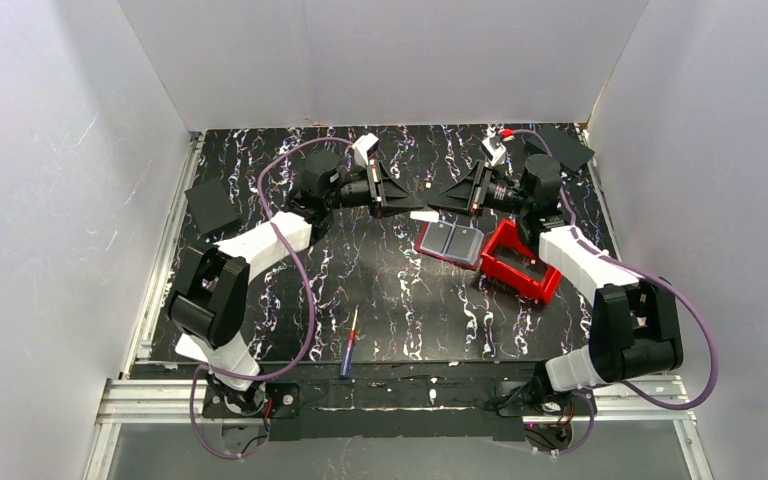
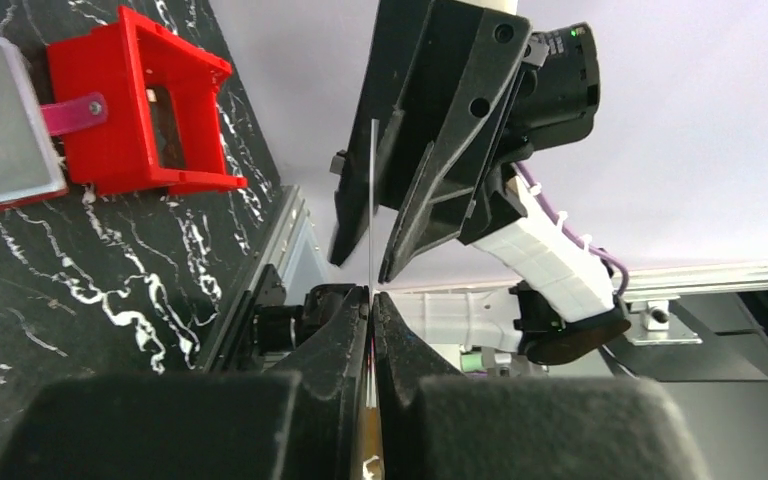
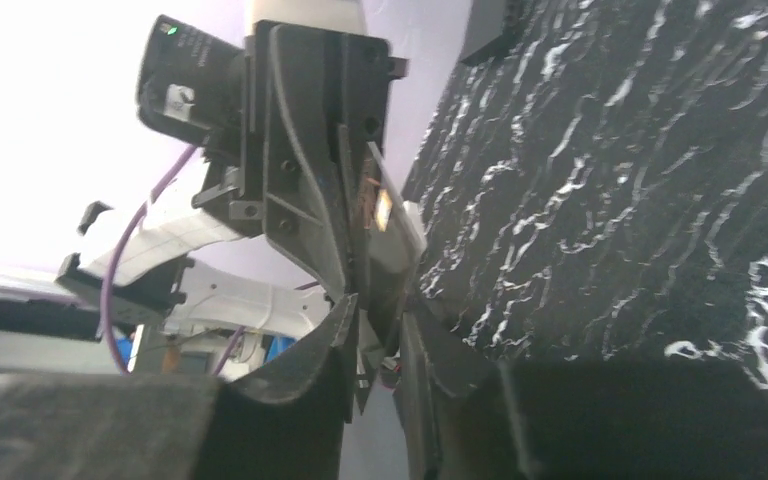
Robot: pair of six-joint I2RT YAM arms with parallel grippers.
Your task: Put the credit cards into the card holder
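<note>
Between the two grippers, above the table, is a thin card, seen edge-on in the left wrist view and slanted with a dark face and gold chip in the right wrist view. My left gripper is shut on it. The right gripper stands slightly open, its fingers parted to either side of the card; the left wrist view also shows that gap. Below the grippers, the card holder lies unfolded on the table, with clear grey pockets, a dark red border and a pink strap.
A red basket sits directly right of the holder, under the right arm. Toward the front lies a screwdriver. Dark flat blocks rest at the back left and back right. The middle front of the table is bare except for the screwdriver.
</note>
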